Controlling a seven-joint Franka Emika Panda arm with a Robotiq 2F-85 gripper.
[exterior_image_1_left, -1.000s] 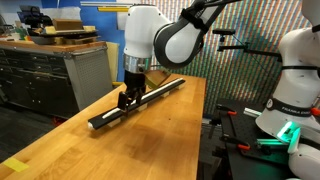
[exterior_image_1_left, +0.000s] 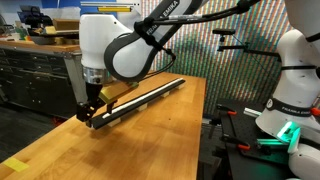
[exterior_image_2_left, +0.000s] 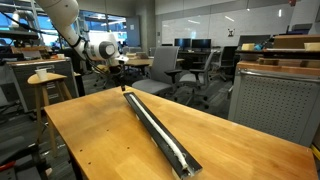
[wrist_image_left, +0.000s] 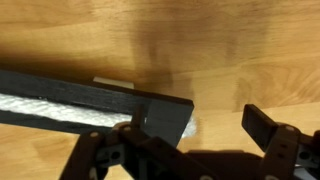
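A long black track (exterior_image_2_left: 155, 125) with a white rope-like strip (exterior_image_2_left: 165, 138) along it lies on the wooden table. In the wrist view the track (wrist_image_left: 60, 84) and white strip (wrist_image_left: 45, 107) enter from the left, and the black end reaches the middle. My gripper is open above this end, one finger over the track and the other over bare wood to the right. A bit of white shows beside the black end; the finger hides part of the strip. From outside, the gripper (exterior_image_1_left: 90, 110) is at the track's near-left end.
Bare table (exterior_image_1_left: 150, 145) spreads in front of the track. A yellow tape mark (exterior_image_1_left: 15, 164) is at the lower left. Drawers (exterior_image_1_left: 35, 80) stand behind the table, and the white base of my arm (exterior_image_1_left: 295, 90) is at the right. A stool (exterior_image_2_left: 50, 90) is beyond the table.
The arm has moved left in exterior view 1, bringing my gripper from over the track's length to its near-left end. The track appears unmoved.
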